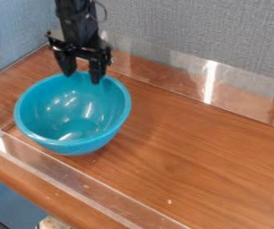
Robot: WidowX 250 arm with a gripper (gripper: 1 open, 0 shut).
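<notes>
A large teal bowl (73, 121) sits on the left part of the wooden table. Its inside looks empty apart from glossy highlights. My black gripper (82, 68) hangs over the bowl's back rim, pointing down with its fingers apart and open. I see nothing between the fingers, though whether they touch the rim I cannot tell.
Clear plastic walls run along the back and the front-left edge of the table. A grey padded wall (211, 40) stands behind, a bluish one at the left. The right of the table is clear.
</notes>
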